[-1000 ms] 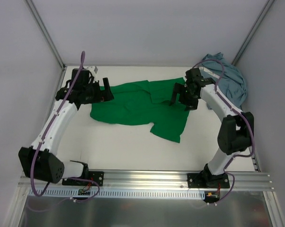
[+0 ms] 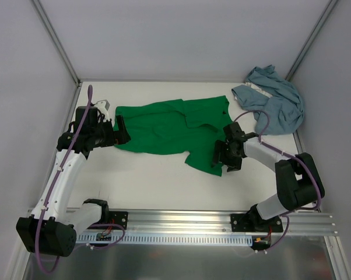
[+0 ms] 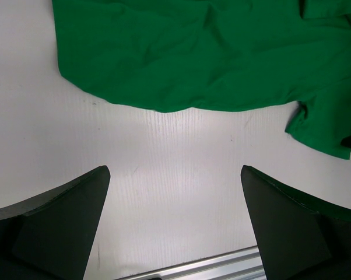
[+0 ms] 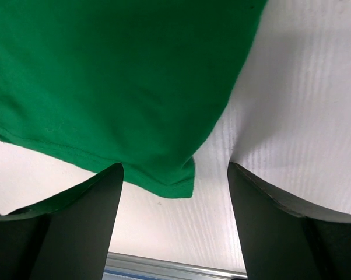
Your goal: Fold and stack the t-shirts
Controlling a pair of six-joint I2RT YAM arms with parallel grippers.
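Note:
A green t-shirt [image 2: 164, 131] lies spread on the white table, its upper part partly folded over and one sleeve pointing toward the front. My right gripper [image 2: 225, 165] is low over that sleeve, fingers parted. In the right wrist view the sleeve's corner [image 4: 178, 181] lies between the parted fingers, not pinched. My left gripper [image 2: 123, 137] stands open near the shirt's left end. In the left wrist view, the shirt's lower edge [image 3: 164, 99] runs beyond the open fingers [image 3: 65, 227], with only bare table between them.
A heap of blue-grey cloth [image 2: 274, 105] lies at the back right corner, with something white partly under it. The front of the table [image 2: 146, 186] is bare, ending at a metal rail [image 2: 181, 217].
My right gripper has come forward from the shirt's upper right to the front sleeve, its fingers drawing closer together. The left gripper has shifted left and slightly forward. The shirt has not visibly moved.

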